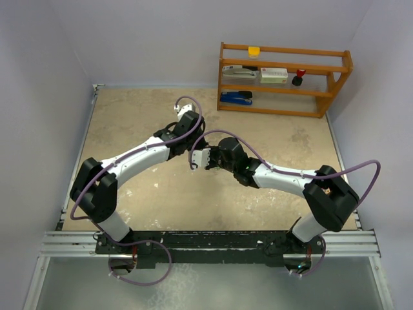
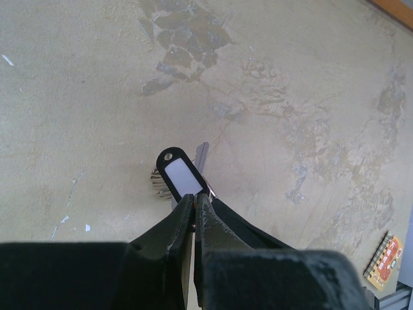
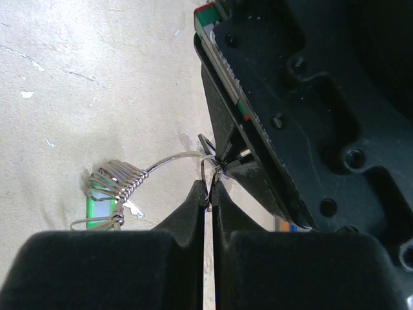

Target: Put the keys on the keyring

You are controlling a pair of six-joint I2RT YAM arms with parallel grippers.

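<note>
The keyring (image 3: 164, 159) is a silver wire curving from a row of metal coils up to where both grippers meet. A green-edged tag (image 3: 101, 208) lies under the coils. My right gripper is shut on a thin metal loop (image 3: 204, 169) standing at its fingertips. Close beside it, the left gripper is shut; metal touches its tips in the right wrist view, but what they pinch is unclear. Just beyond them, the left wrist view has a black tag with a white label (image 2: 184, 178) and a silver key (image 2: 201, 156) partly behind it.
A wooden rack (image 1: 284, 90) stands at the back right, holding a stapler (image 1: 237, 97) and a white box (image 1: 273, 75). Both arms meet near the table's middle. The table (image 1: 174, 200) is bare in front of them.
</note>
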